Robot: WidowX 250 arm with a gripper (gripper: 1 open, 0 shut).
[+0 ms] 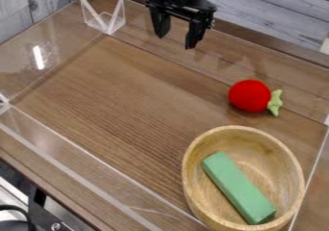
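My black gripper [180, 28] is at the top centre of the camera view, open, with nothing seen between its fingers. A red round object with a green top [249, 95] lies on the wooden table at the right. A wooden bowl [213, 160] at the lower right holds a green block [238, 187] lying diagonally inside it.
A small clear V-shaped plastic piece [104, 13] stands at the top left, left of the gripper. The middle and left of the table [103, 115] are otherwise clear. A black cable lies at the bottom left corner.
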